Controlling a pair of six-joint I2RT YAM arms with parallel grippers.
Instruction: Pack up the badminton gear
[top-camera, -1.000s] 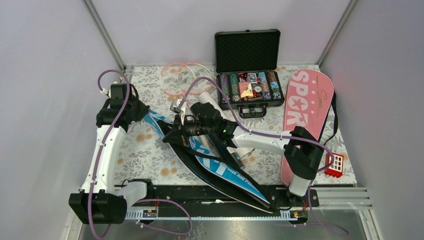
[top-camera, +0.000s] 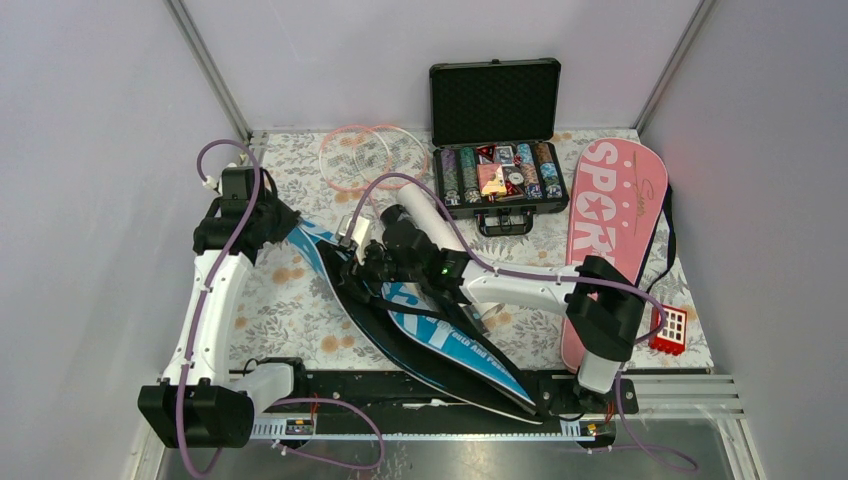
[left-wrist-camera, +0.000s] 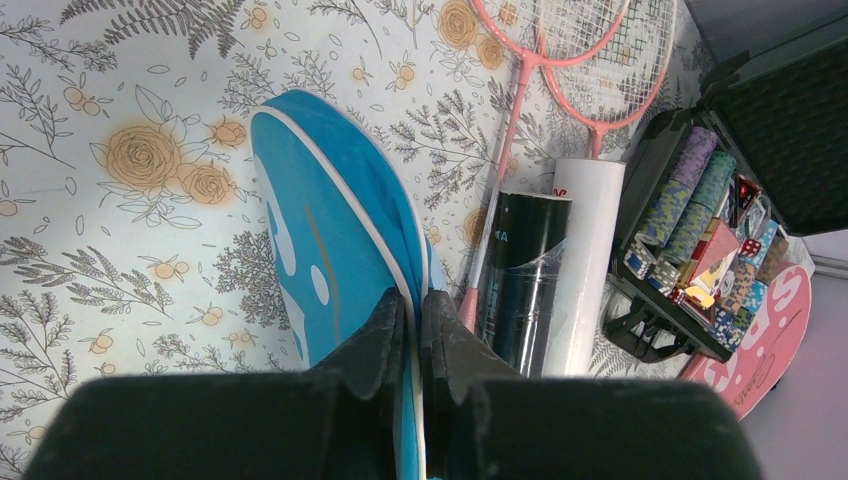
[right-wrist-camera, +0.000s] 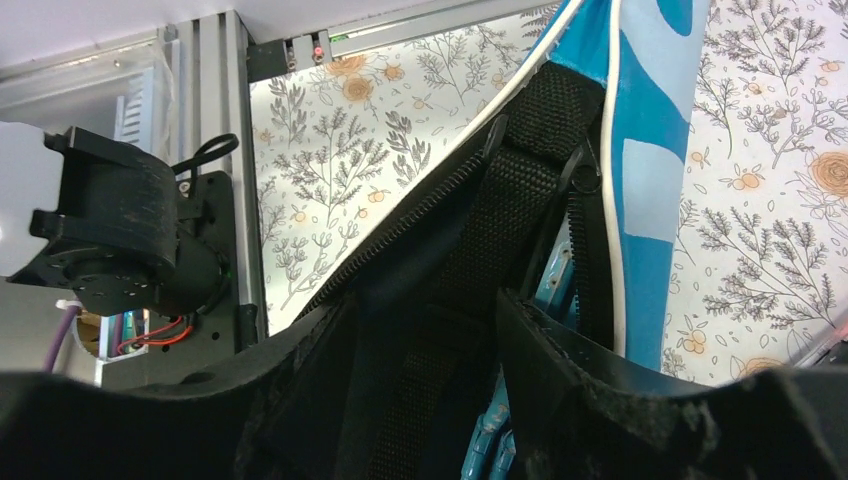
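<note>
The long blue-and-black racket bag (top-camera: 470, 362) lies diagonally, unzipped, its lower end hanging over the table's front edge. At its upper left end, my left gripper is shut on the bag's white-piped blue edge. My right gripper is open, with its fingertips over the bag's dark opening and a black strap lying between them. Slim blue shafts (right-wrist-camera: 488, 428) show inside the bag. Two pink rackets (left-wrist-camera: 517, 110) lie behind, their heads overlapping. Beside them are a white tube (left-wrist-camera: 585, 260) and a black tube (left-wrist-camera: 523, 275), partly covered by my right arm in the top view.
An open black case of poker chips (top-camera: 497, 178) stands at the back. To the right lie a pink bag (top-camera: 612, 185) and a red gridded box (top-camera: 671, 330). Free tablecloth (top-camera: 275, 310) shows at the left.
The right gripper's fingers, close together a second ago, have spread apart. That gripper has shifted slightly toward the table's front, over the bag opening. The left arm has stayed still.
</note>
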